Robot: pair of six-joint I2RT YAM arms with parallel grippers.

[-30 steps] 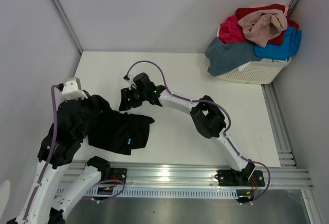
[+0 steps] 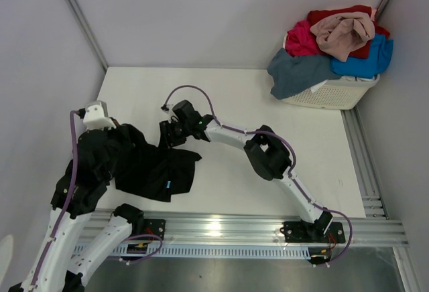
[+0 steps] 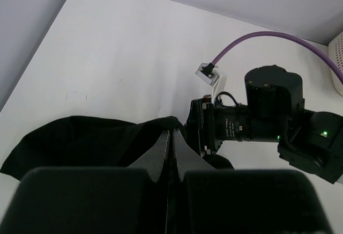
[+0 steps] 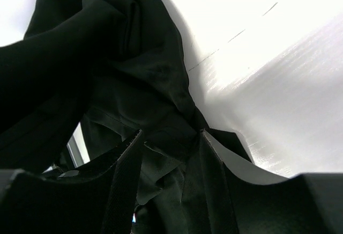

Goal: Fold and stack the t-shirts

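Note:
A black t-shirt (image 2: 159, 173) lies bunched on the left part of the white table, a small pale tag showing near its front edge. Over its left side, the tips of my left gripper are pressed together. A raised fold of black cloth runs to those tips, so the gripper is shut on the shirt. My right gripper has its fingers apart above the shirt's back edge, with black cloth below and between the tips. Whether both fingers touch that cloth is hard to tell, black on black.
At the back right, a white basket (image 2: 330, 96) is heaped with red, pink, blue and grey clothes. My right arm (image 2: 231, 134) reaches across the middle of the table (image 2: 308, 151). Bare tabletop shows behind and to the right of the shirt.
My right gripper has shifted slightly right and toward the front edge in the top view. The left arm and the visible shirt stay almost the same.

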